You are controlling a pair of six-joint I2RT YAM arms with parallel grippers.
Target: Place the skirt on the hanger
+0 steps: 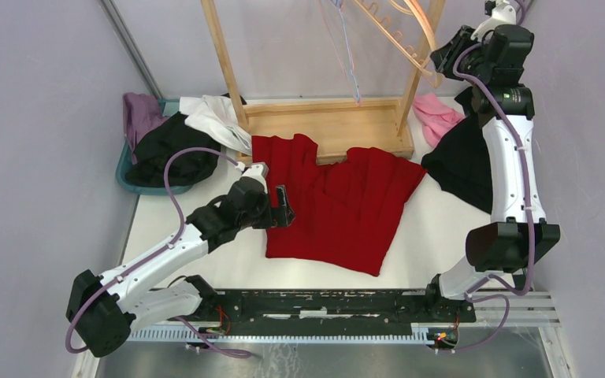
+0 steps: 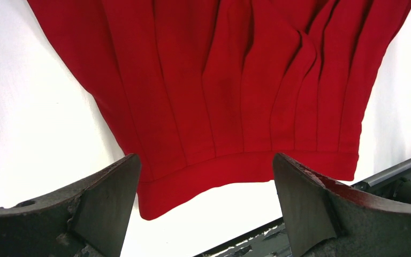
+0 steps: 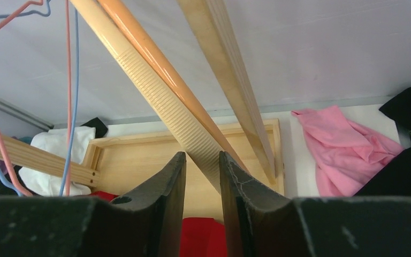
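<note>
The dark red skirt [image 1: 331, 209] lies spread on the white table, its pleats showing in the left wrist view. Over its left side is my left gripper [image 1: 285, 207], open and empty. A light wooden hanger [image 1: 421, 22] hangs high at the rack in the top view. My right gripper [image 1: 439, 66] is at its right end. In the right wrist view, the hanger's ribbed arm [image 3: 166, 107] runs down between the fingertips of my right gripper, which look close against both sides.
The wooden rack [image 1: 224, 67] stands at the back, with pink and blue hangers [image 1: 349, 47] hanging in it. A teal basket [image 1: 126, 177] of clothes sits at the left; pink cloth [image 1: 436, 116] and black cloth [image 1: 465, 161] lie at the right.
</note>
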